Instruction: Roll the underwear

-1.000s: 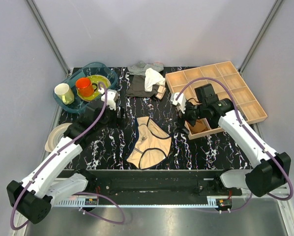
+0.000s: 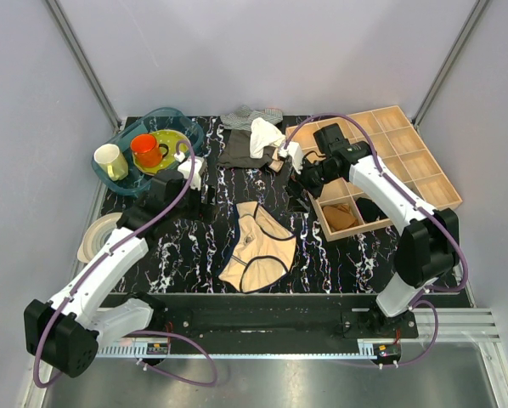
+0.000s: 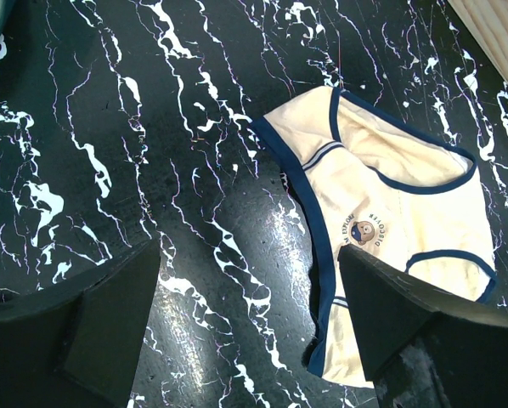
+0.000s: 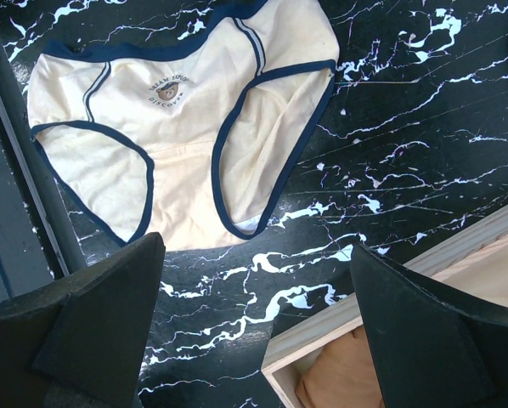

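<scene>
Cream underwear [image 2: 258,251] with navy trim lies spread flat on the dark marbled table, its waistband along the left side in the top view. A small printed emblem shows on the underwear [image 3: 364,229] in the left wrist view. My left gripper [image 2: 209,204] hovers to its upper left, open and empty. Over to the upper right is my right gripper [image 2: 299,202], also open with nothing between its fingers. In the right wrist view the whole underwear [image 4: 186,183] appears beyond the fingers [image 4: 93,331], clear of them.
A wooden divided box [image 2: 329,228] with folded cloth in some compartments stands at right. Dark and white clothes [image 2: 237,151] lie at the back. A teal basket [image 2: 165,113] holding mugs sits back left, above stacked plates [image 2: 91,242]. Bare table surrounds the underwear.
My right arm has swung left and a little back, bringing its gripper off the box's corner. The left arm has shifted only slightly. The underwear has stayed put.
</scene>
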